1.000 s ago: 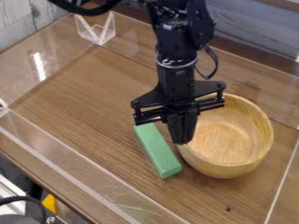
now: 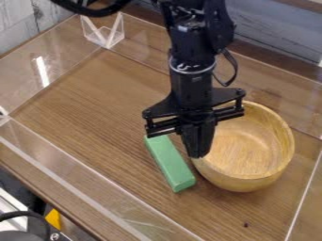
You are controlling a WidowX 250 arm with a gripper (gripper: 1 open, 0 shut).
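Observation:
A black robot arm reaches down from the top of the view, and its gripper (image 2: 197,147) is shut over the left part of a round wooden bowl (image 2: 258,162), fingers pointing down; nothing shows between them. A green bar-shaped block (image 2: 169,162) lies on the table just left of the bowl, long side running toward the front. The arm hides part of the bowl's rear left rim.
A small clear plastic V-shaped piece (image 2: 104,30) stands at the back left. The wooden table (image 2: 88,113) is mostly free on the left. Cables and a small yellow object (image 2: 53,217) are at the lower left edge.
The gripper has shifted very slightly. The bowl and the green block have not visibly moved.

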